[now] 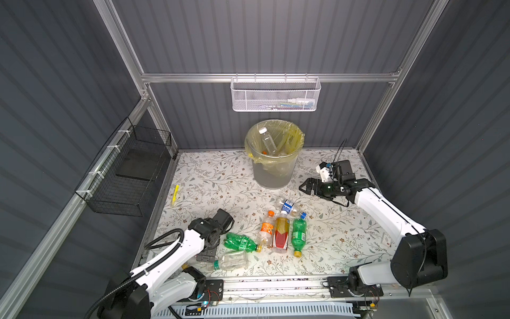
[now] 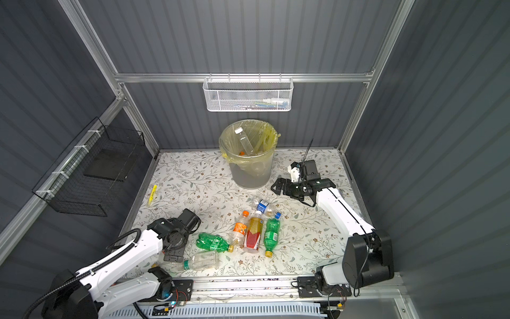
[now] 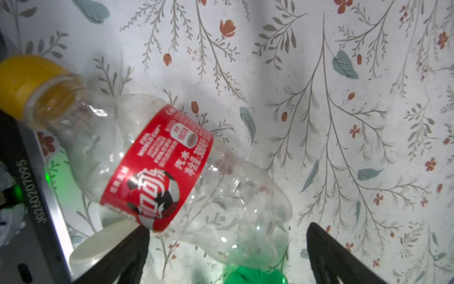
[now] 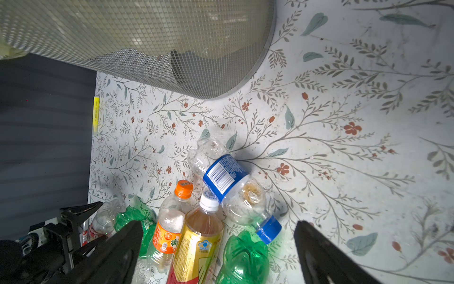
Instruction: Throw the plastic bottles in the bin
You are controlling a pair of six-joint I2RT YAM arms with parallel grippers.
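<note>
The grey mesh bin (image 1: 274,172), lined with a yellow bag, stands at the back and holds a clear bottle (image 1: 267,141). My left gripper (image 1: 206,257), open, is low over a clear bottle with red label and yellow cap (image 3: 158,165) at the front left. In the left wrist view, this bottle's base lies toward the gap between the fingers, not gripped. Beside it lie a clear bottle with teal band (image 1: 232,260) and a crushed green bottle (image 1: 240,243). Empty and open, my right gripper (image 1: 309,187) hovers right of the bin's foot, near the blue-labelled bottle (image 4: 226,176).
An orange-capped bottle (image 1: 266,227), an amber bottle (image 1: 281,233) and a green bottle (image 1: 299,236) lie close together mid-front. A yellow pen (image 1: 174,194) lies at left. Wire baskets hang on the back (image 1: 276,100) and left walls. The floor right of the bottles is clear.
</note>
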